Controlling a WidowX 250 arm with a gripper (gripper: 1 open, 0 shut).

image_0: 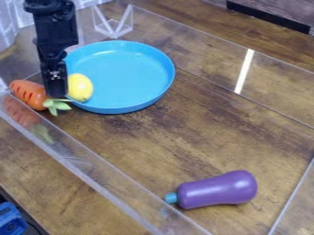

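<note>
My black gripper [53, 78] reaches down at the upper left, open, its fingertips low over the orange toy carrot [29, 94], just left of a yellow lemon-like toy [79, 87]. The carrot lies with its green leaves toward the lower right, outside the blue plate [135, 72]. The yellow toy sits at the plate's left edge. A purple toy eggplant [216, 190] with a teal tip lies at the lower right.
Clear plastic walls border the wooden work surface [172, 147], one running diagonally along the left. A blue object [10, 220] is at the bottom left corner, outside that wall. The right of the surface is clear except for the purple eggplant.
</note>
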